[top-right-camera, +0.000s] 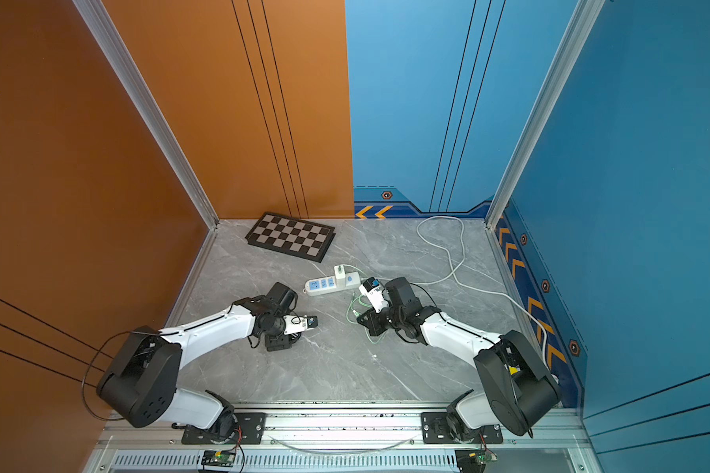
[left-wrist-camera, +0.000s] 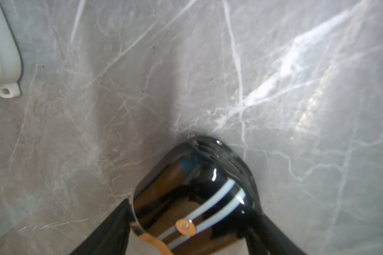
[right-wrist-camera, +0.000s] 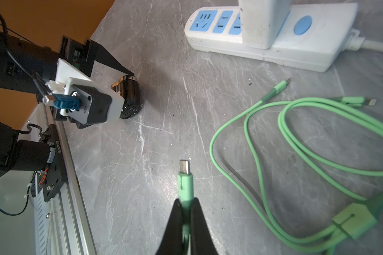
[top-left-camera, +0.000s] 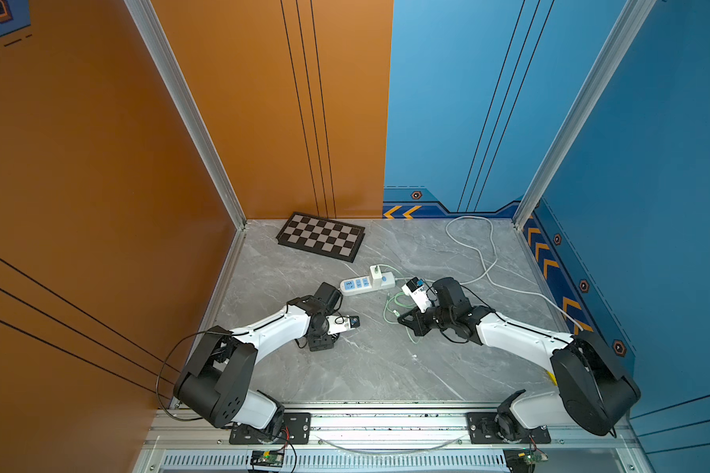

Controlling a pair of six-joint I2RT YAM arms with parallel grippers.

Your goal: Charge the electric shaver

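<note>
The glossy black shaver (left-wrist-camera: 200,187), with an orange trim, is between the fingers of my left gripper in the left wrist view. One finger is close against each side of it; whether they grip it I cannot tell. In the right wrist view the shaver (right-wrist-camera: 129,95) is at or just above the table, partly hidden by the left gripper's camera mount. My right gripper is shut on a green charging cable (right-wrist-camera: 185,187), its metal plug tip pointing away from the fingers. In the top left view the left gripper hides most of the shaver.
A white power strip (right-wrist-camera: 217,46) holding a white charger (right-wrist-camera: 263,25) stands behind the grippers. Other green cable ends and loops (right-wrist-camera: 327,161) lie behind the held plug. A checkered board (top-left-camera: 321,235) lies at the back left. Front-centre table is clear.
</note>
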